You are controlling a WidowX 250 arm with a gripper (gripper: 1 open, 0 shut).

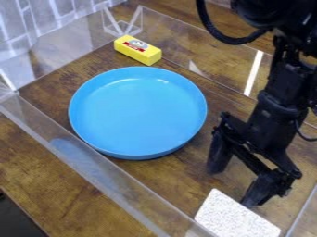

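The black gripper (233, 177) hangs at the right, low over the wooden floor, its two fingers apart with nothing seen between them. Just below it, at the bottom edge, lies a white speckled block (233, 218). A blue plate (137, 108) fills the middle left, left of the gripper. A yellow box (137, 48) with a small label lies at the back, behind the plate.
Clear plastic walls border the wooden floor (111, 185) on several sides, with one running diagonally along the lower left. Bare floor shows below the plate and behind the gripper.
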